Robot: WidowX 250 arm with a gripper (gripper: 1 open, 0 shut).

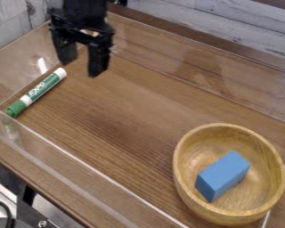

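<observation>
My black gripper (82, 52) hangs at the top left, blurred, its two fingers apart and open, just above and right of a green-and-white cylinder (38, 92), like a marker or tube, lying on the wooden table. Nothing shows between the fingers. A blue block (223, 175) lies in a round wooden bowl (192, 147) at the lower right.
The middle and upper right of the tabletop (145, 107) are clear. A dark cable (0, 214) shows at the lower left edge.
</observation>
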